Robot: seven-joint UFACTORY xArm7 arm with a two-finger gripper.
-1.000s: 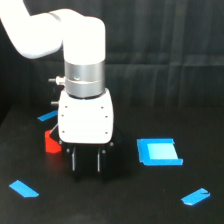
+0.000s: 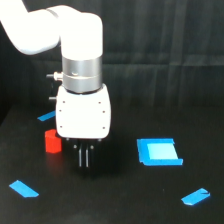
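Observation:
My gripper (image 2: 83, 163) points down from the white arm over the dark table, left of the middle. Its two thin fingers stand close together but not quite shut, with nothing visible between them. A red block (image 2: 53, 141) sits on the table to the left of the gripper, partly hidden behind the white hand. The fingers are to its right and apart from it. To the right lies a pale square (image 2: 162, 151) edged with blue tape (image 2: 144, 156).
Strips of blue tape lie at the front left (image 2: 23, 188), the front right (image 2: 196, 197) and behind the block (image 2: 47, 116). The dark table between the gripper and the pale square is clear. A dark curtain (image 2: 160, 60) hangs behind.
The fingers have come from wide apart to close together. The hand has shifted slightly left and up. The red block and the pale square look unmoved.

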